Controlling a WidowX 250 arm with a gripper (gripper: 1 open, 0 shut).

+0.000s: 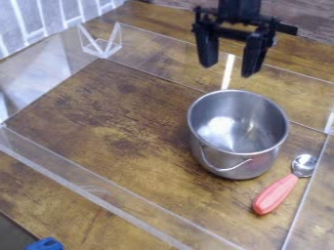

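The black gripper (pixel 229 51) is raised at the top centre, slightly blurred, its two fingers apart with nothing visible between them. Below it stands a steel pot (pixel 237 132) with its wire handle hanging on the near side. A spoon with a pink handle (pixel 276 192) lies on the wood to the right of the pot, its metal bowl pointing away from the camera.
Clear plastic walls (pixel 21 84) border the wooden work surface (pixel 111 127), whose left half is bare. A white slatted object sits at the top left corner, and a blue object (pixel 45 243) at the bottom left, outside the walls.
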